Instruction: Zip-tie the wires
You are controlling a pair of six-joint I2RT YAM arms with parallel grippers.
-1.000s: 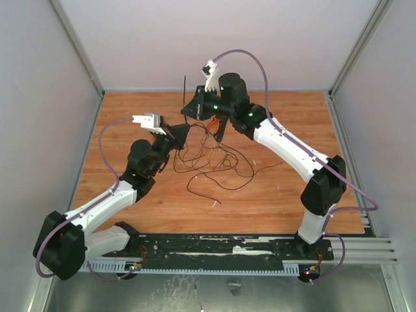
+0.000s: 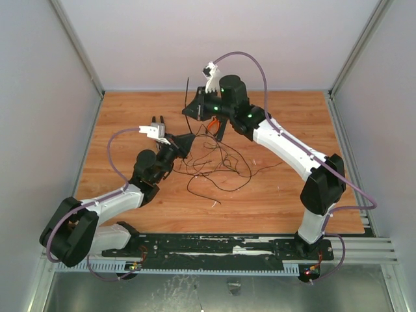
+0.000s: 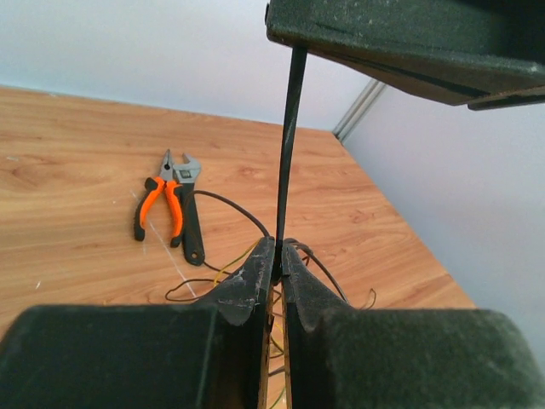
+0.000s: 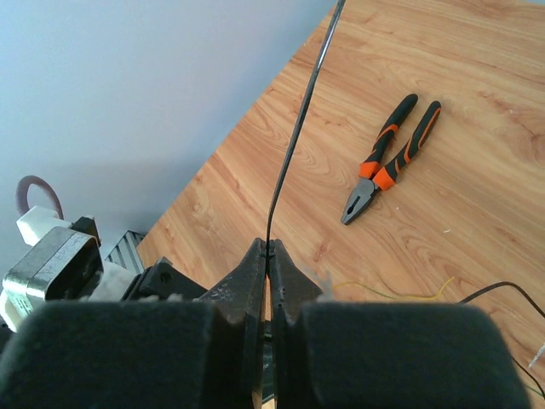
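A thin black zip tie (image 2: 187,91) runs between both grippers and sticks up past the right one in the top view. In the left wrist view, the stretched zip tie (image 3: 289,136) leads from the left fingertips up to a right finger (image 3: 409,43). My left gripper (image 2: 192,136) is shut at its lower end, beside the wires; the tie's head is hidden there. My right gripper (image 2: 184,112) is shut on the strap, whose free tail (image 4: 294,145) rises from its tips. Tangled dark wires (image 2: 246,185) spread across the table, with a yellow wire (image 4: 400,296) among them.
Orange-handled pliers (image 3: 159,196) and an adjustable wrench (image 3: 192,221) lie together on the table. A second pair of pliers lies near the left side. The wooden table's (image 2: 305,201) right part is mostly bare.
In the top view my left gripper has moved a little right and toward the front, widening the gap to the right gripper. The right arm has barely moved.
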